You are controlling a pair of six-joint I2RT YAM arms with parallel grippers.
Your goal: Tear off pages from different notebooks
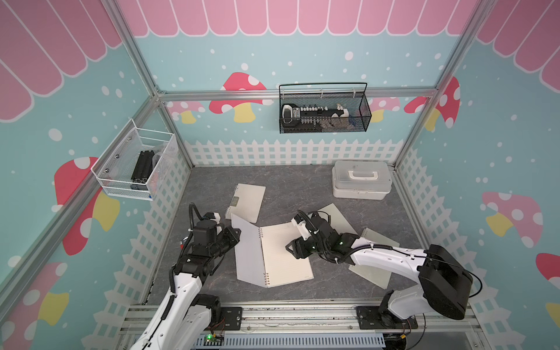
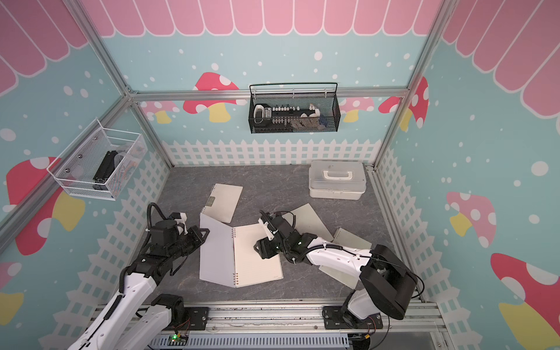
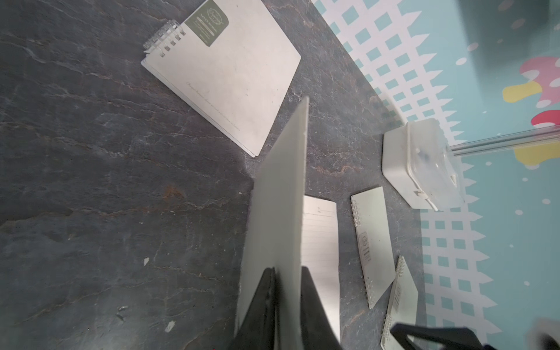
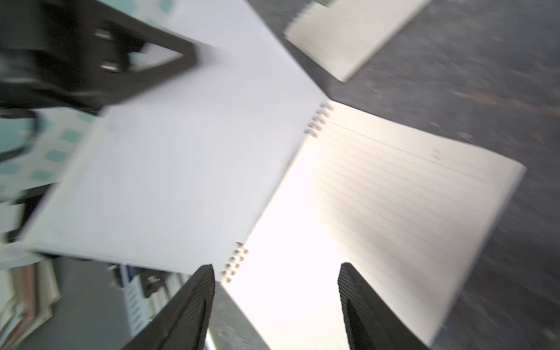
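An open spiral notebook lies centre front, its lined page (image 1: pixel 284 262) flat and its grey cover (image 4: pixel 192 169) raised on the left. My left gripper is shut on the cover's edge, which runs up between its fingers in the left wrist view. My right gripper hangs open over the lined page, with nothing seen between its fingers. A smaller closed notebook (image 1: pixel 249 203) lies behind the cover. Two more notebooks, lie on the right, partly hidden by the right arm in the top views.
A clear-lidded box (image 1: pixel 361 183) stands at the back right of the grey table (image 1: pixel 291 183). A black wire basket (image 1: pixel 325 122) and a white one (image 1: pixel 122 186) hang on the walls. The back middle of the table is clear.
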